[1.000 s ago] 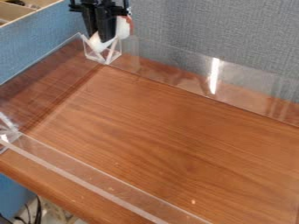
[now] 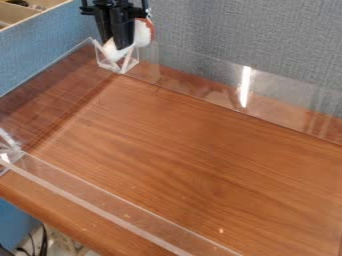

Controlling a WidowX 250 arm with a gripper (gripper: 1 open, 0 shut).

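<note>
My black gripper (image 2: 118,30) is at the top of the view, over the far left corner of the wooden tray. It is shut on a white object (image 2: 139,36) with a reddish part, partly hidden behind the fingers; what it is cannot be told. The object is just above or at the clear plastic corner bracket (image 2: 118,62); whether they touch is unclear.
The wooden floor (image 2: 201,170) of the tray is bare, bordered by clear plastic walls. A grey padded wall (image 2: 267,50) stands behind. A light wooden box (image 2: 27,12) is at the top left, and cables lie below the near left.
</note>
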